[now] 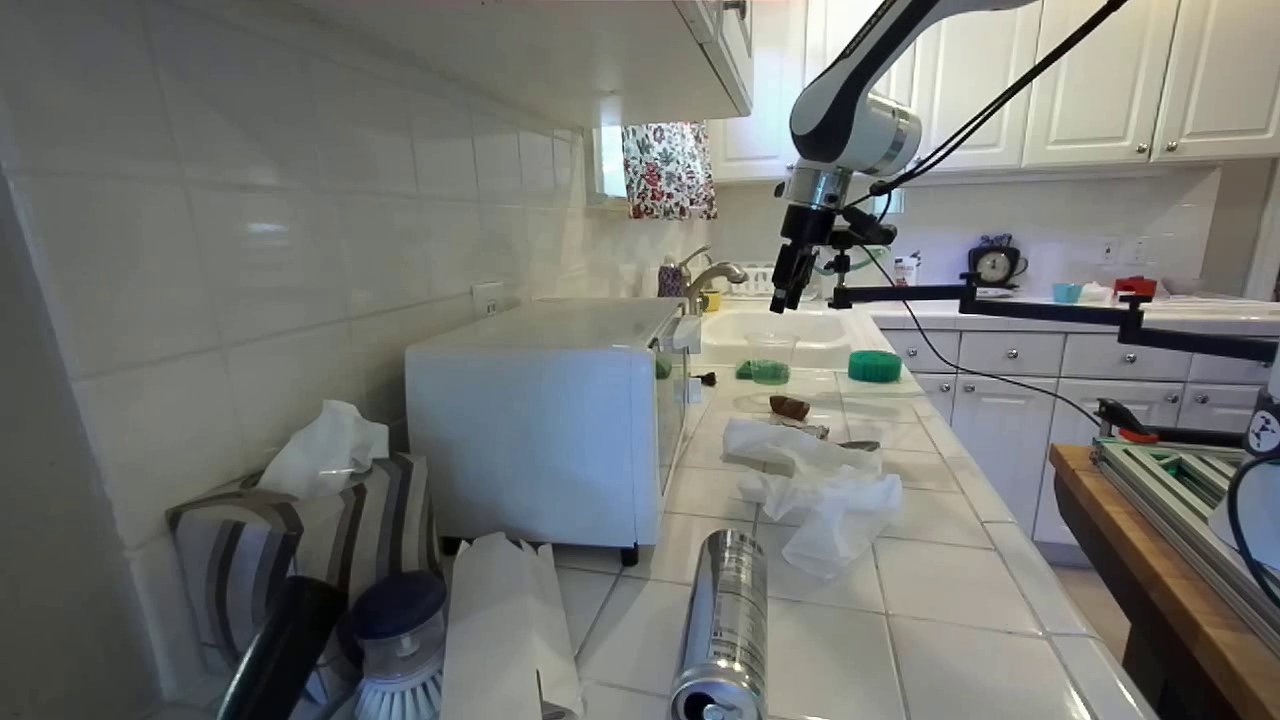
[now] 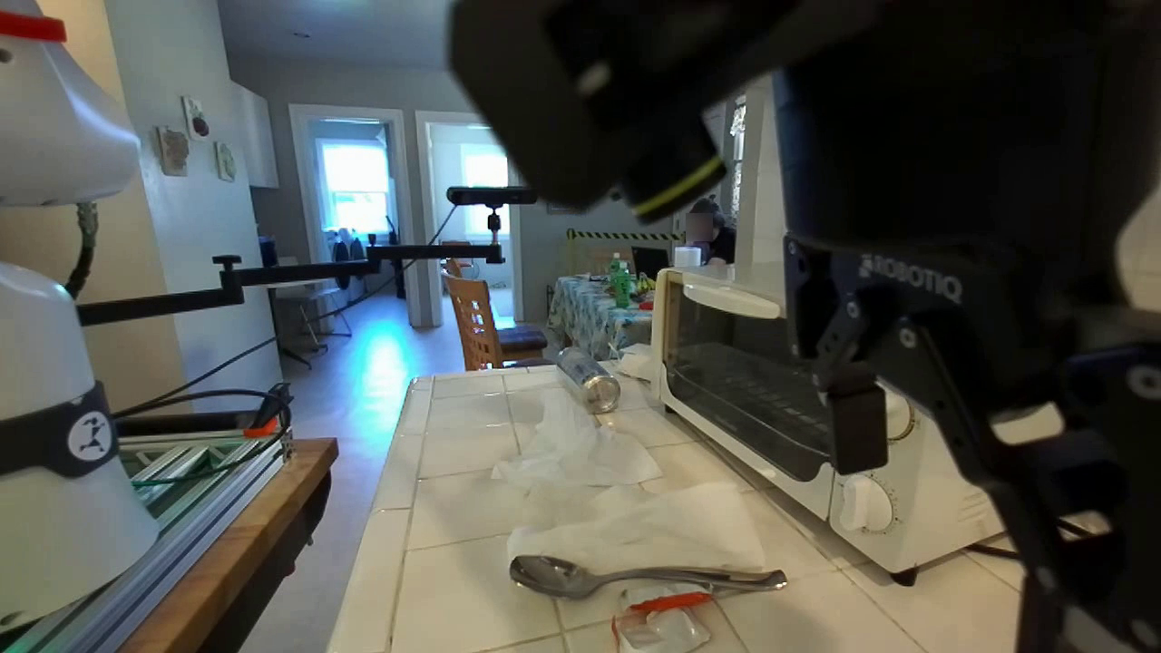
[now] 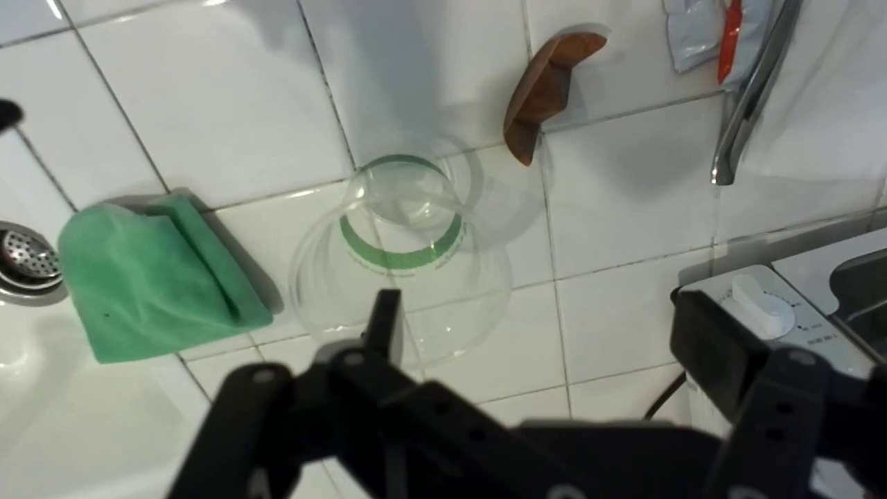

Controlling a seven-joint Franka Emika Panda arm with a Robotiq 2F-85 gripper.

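My gripper is open above the counter, its black fingers spread wide with nothing between them. Below it in the wrist view, a clear plastic cup point(image 3: 401, 258) with a green band stands on the white tiles, slightly left of the gap between the fingers. A green cloth point(image 3: 154, 278) lies left of the cup at the sink's edge. Beyond the cup is a brown curved piece point(image 3: 545, 91). Exterior view 1 has the gripper point(image 1: 786, 294) high over the counter near the sink, clear of everything below.
The white toaster oven point(image 1: 540, 420) stands along the wall. A silver can point(image 1: 726, 624), crumpled white paper point(image 1: 828, 492), a spoon point(image 2: 566, 577) and a torn wrapper point(image 2: 664, 626) lie on the counter. A green round item point(image 1: 875, 366) sits near the sink point(image 1: 828, 324).
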